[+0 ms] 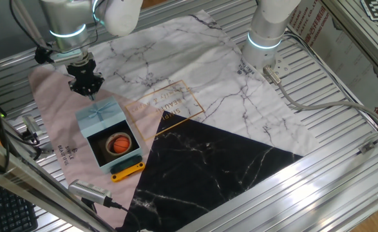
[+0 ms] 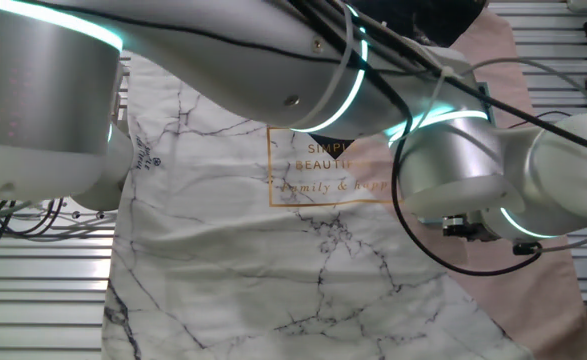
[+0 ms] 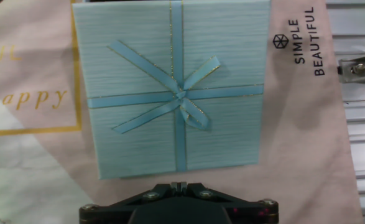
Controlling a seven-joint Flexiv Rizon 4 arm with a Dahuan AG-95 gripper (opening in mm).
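A light blue box [image 1: 132, 161] stands on the pink part of the cloth, its dark inside showing. Its lid [image 1: 105, 118], tied with a blue ribbon bow [image 3: 181, 95], covers the end nearer my arm. Inside the uncovered part are a tan ring [image 1: 109, 149] and a small orange basketball [image 1: 120, 144] within that ring. My gripper [image 1: 92, 96] hangs by the lid's arm-side edge; in the wrist view its fingertips meet just below that edge, shut with nothing seen between them. Whether they touch the lid cannot be told.
A yellow-and-black tool [image 1: 127, 172] lies close against the box's front side. A grey device with a cable [image 1: 91, 192] is near the cloth's front left edge. The black marble part of the cloth [image 1: 195, 167] and the white part are clear.
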